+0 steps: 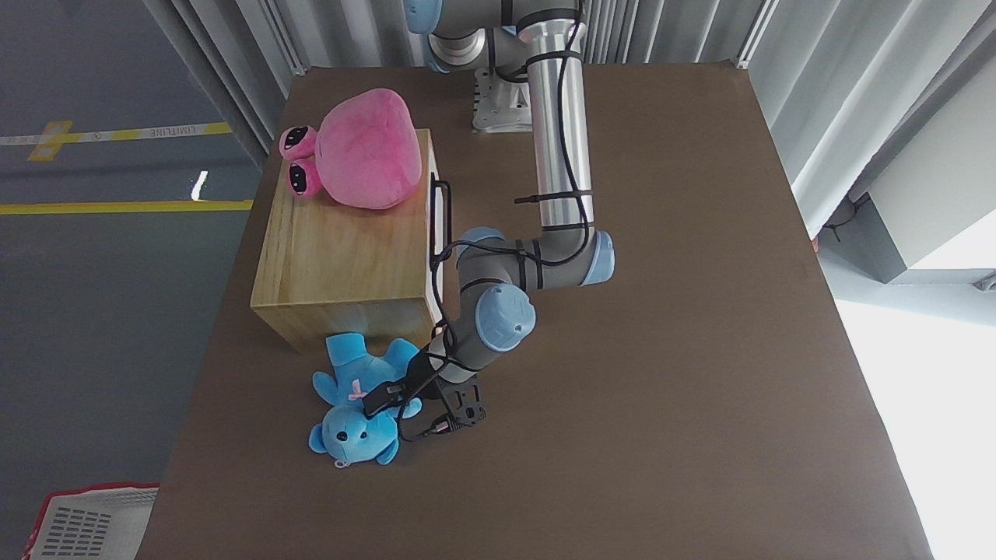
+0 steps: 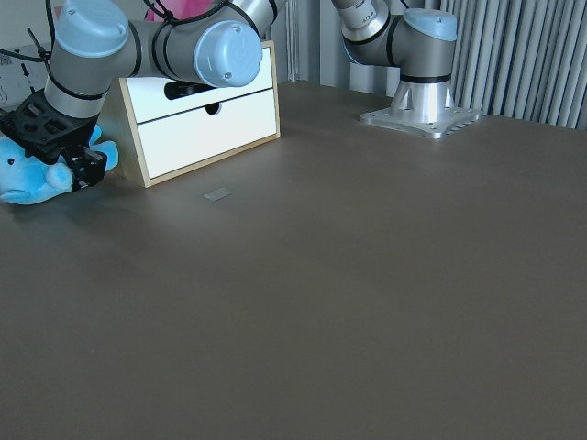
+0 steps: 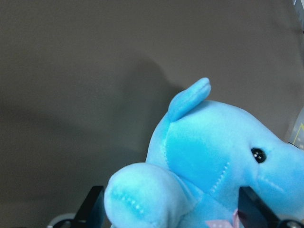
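Note:
A blue plush bear (image 1: 352, 434) with a pink bow lies on its back on the brown table, in front of the wooden drawer cabinet. My gripper (image 1: 375, 407) is down at the bear's side, by its chest and arm. In the wrist view the bear (image 3: 213, 147) fills the lower right, and the two black fingertips of my gripper stand apart, with blue plush between them. Whether they grip it is unclear. In the left view the bear (image 2: 27, 183) is partly behind my gripper.
The wooden cabinet (image 1: 336, 271), white drawer fronts facing right, carries a pink plush toy (image 1: 369, 149). The table (image 1: 700, 373) is clear on the right. Its left edge is close beside the bear; a red-rimmed basket (image 1: 93, 523) sits beyond it.

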